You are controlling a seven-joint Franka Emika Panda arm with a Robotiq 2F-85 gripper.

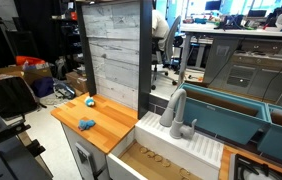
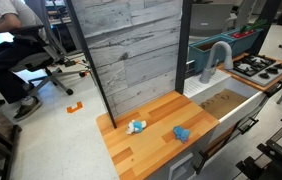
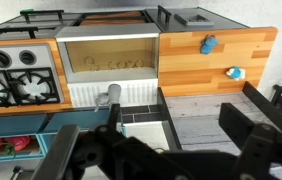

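A blue object [image 1: 86, 124] lies on the wooden counter [image 1: 109, 116], and a smaller white-and-blue object [image 1: 91, 102] lies farther back on it. In the wrist view the same blue object [image 3: 209, 44] and white-and-blue object [image 3: 236, 73] are at the upper right. My gripper looms dark along the bottom of that view, its fingers apart with only the background showing between them. It is well above the counter, touching neither object. I cannot make out the gripper in the exterior views.
Beside the counter is a white-framed basin [image 1: 159, 163] with a wooden bottom and a grey faucet [image 2: 216, 57]. A stove [image 2: 259, 67] stands past it. Blue bins [image 1: 221, 112] line the back. A tall grey plank panel [image 2: 136, 55] rises behind the counter.
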